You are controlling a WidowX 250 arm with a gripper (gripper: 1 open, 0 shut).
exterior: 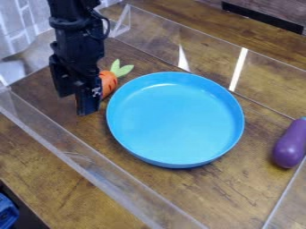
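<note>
The black gripper (pixel 79 100) hangs low over the wooden table at the left, open, just left of an orange carrot (pixel 106 83) with green leaves, which lies behind it near the rim of a large blue plate (pixel 176 121). Whether the fingers touch the carrot is not clear.
A purple eggplant (pixel 289 143) lies at the right. A blue object (pixel 7 216) shows at the lower left corner. Clear plastic edges run along the left and lower side. The wood behind and right of the plate is clear except for the eggplant.
</note>
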